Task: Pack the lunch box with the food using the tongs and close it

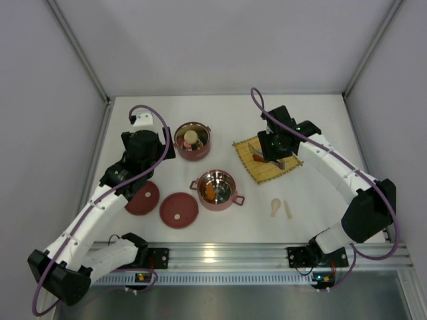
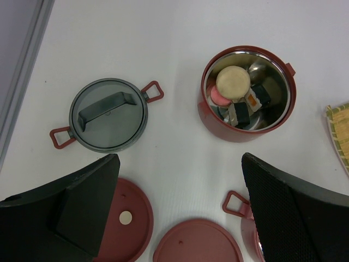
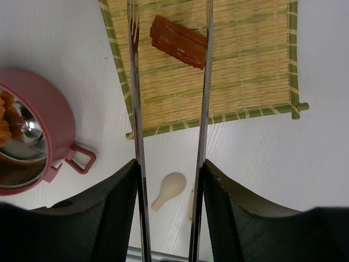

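A reddish-brown piece of food (image 3: 174, 41) lies on the bamboo mat (image 3: 240, 82). My right gripper is open above the mat's near side, with a pair of long metal tongs between its fingers; the tongs' left side ends in fork prongs. Their far ends reach to either side of the food, the right side overlapping its right end. Open and empty, my left gripper hangs over the table's left side. The lunch pot (image 2: 248, 134) holds a round bun, a pink piece and dark-wrapped pieces. Orange food (image 1: 211, 192) sits in the second pot (image 1: 222, 201).
A grey lid (image 2: 109, 134) with red handles lies at the back left. Two red discs (image 1: 179, 210) (image 1: 143, 200) lie at the front left. A wooden spoon (image 1: 275, 207) and a thin stick (image 1: 287, 209) lie in front of the mat.
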